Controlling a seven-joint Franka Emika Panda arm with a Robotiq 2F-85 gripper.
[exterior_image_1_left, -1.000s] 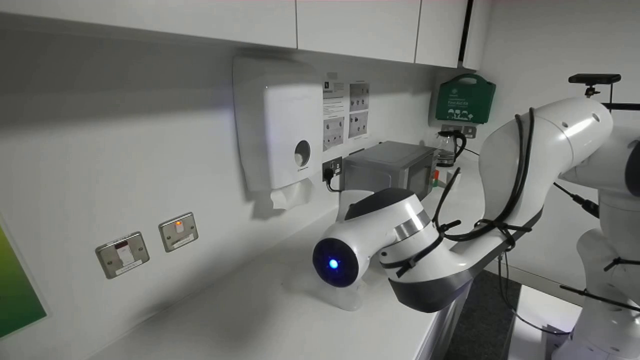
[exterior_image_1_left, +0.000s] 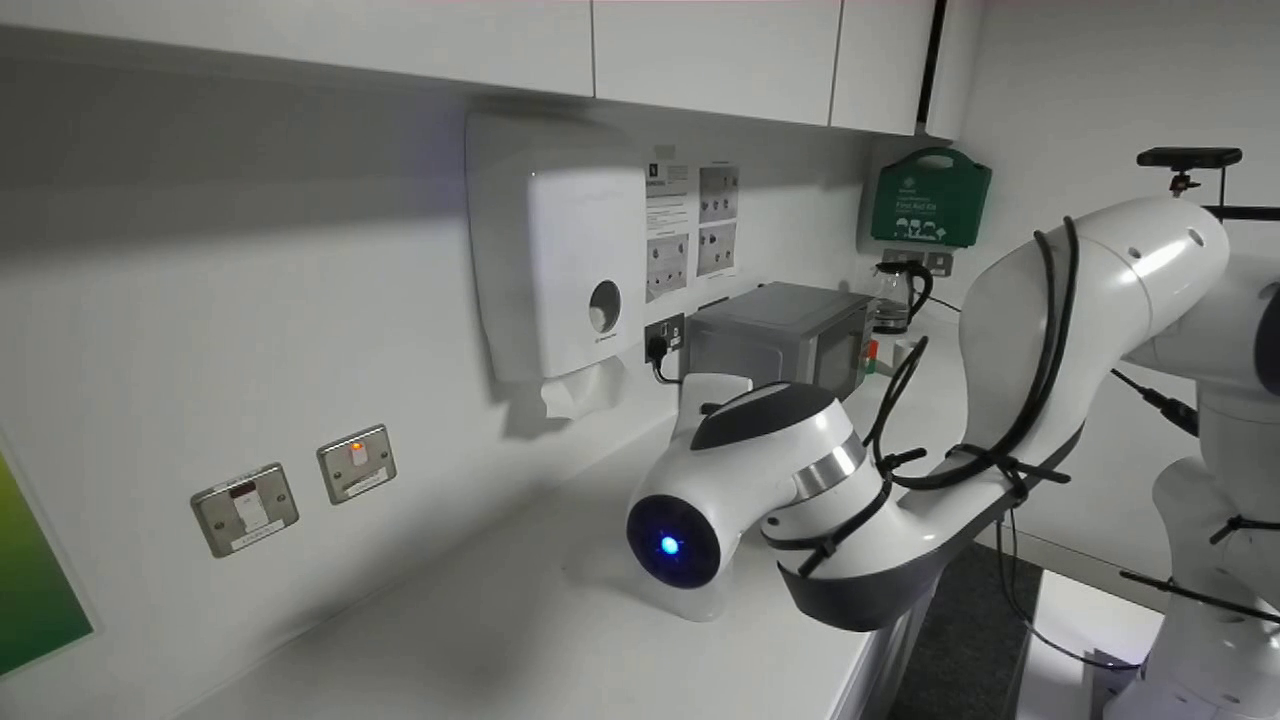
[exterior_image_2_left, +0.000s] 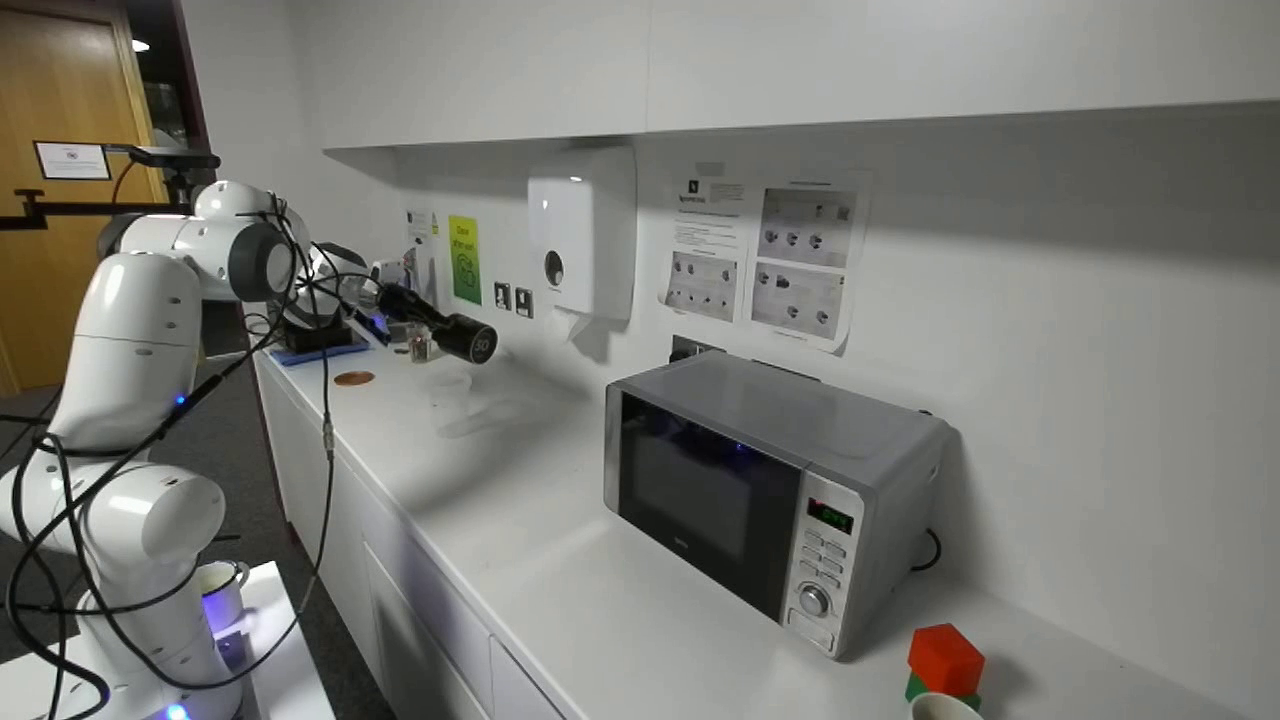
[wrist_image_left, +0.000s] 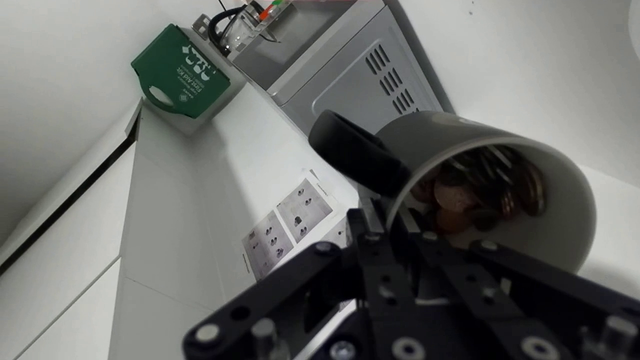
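Observation:
A mug (wrist_image_left: 414, 138), dark outside with a pale interior and a black handle (wrist_image_left: 354, 150), is held by its rim; my gripper is shut on it. Copper-coloured coins (wrist_image_left: 453, 198) lie inside, seen through its mouth in the wrist view. From the second exterior view, the mug (exterior_image_2_left: 468, 338) looks tipped over on its side, its base turned towards that camera. It hangs above the counter (exterior_image_2_left: 528, 468), close to a clear plastic cup (exterior_image_2_left: 449, 398). In the first exterior view the arm's end hides the mug and partly covers the clear cup (exterior_image_1_left: 696, 598).
A microwave (exterior_image_2_left: 744, 480) stands against the wall, with red and green blocks (exterior_image_2_left: 947, 660) beyond it. Above the counter hangs a paper towel dispenser (exterior_image_1_left: 558, 252). A brown disc (exterior_image_2_left: 354, 378) lies near the front edge. Mid-counter is free.
My arm's end has dipped slightly and turned a little since a second ago. The clear cup appears unmoved on the counter.

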